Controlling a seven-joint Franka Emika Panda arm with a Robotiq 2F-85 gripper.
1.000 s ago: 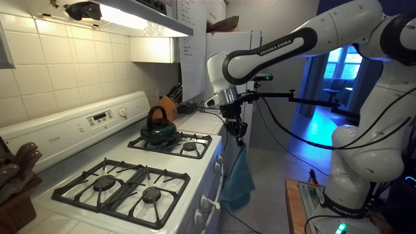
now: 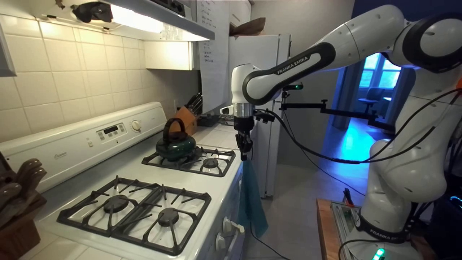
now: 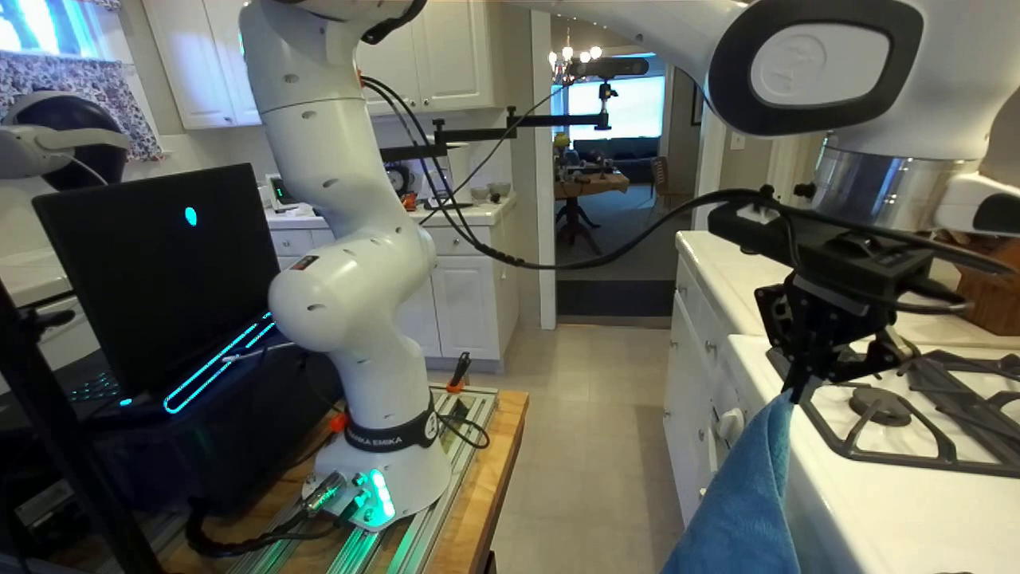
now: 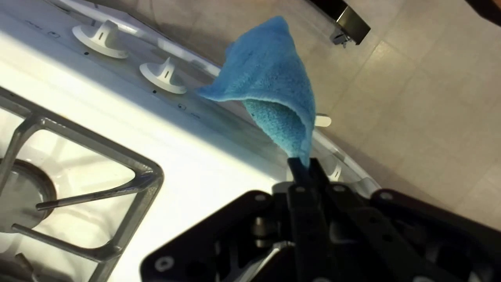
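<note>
A blue towel [image 4: 277, 70] hangs by one corner from my gripper, which is shut on it. In the first exterior view the towel [image 2: 252, 195] drapes down past the stove's front edge, and the gripper [image 2: 243, 156] is just above that edge. From the other side, the towel [image 3: 751, 488] falls beside the oven front, below my gripper [image 3: 801, 387]. The white stovetop [image 2: 130, 164] lies to the left of the towel in the first exterior view.
A dark green kettle [image 2: 176, 147] sits on a back burner. Black grates [image 2: 143, 212] cover the stovetop. White knobs [image 4: 164, 76] stick out along the stove's front, close to the towel. A knife block [image 2: 21, 195] stands at the near left. Open floor [image 2: 294, 208] lies between stove and robot base.
The gripper has moved left toward the stove with the towel in it, and the wrist has turned from tilted to nearly vertical. The towel now hangs nearer the stove's front edge.
</note>
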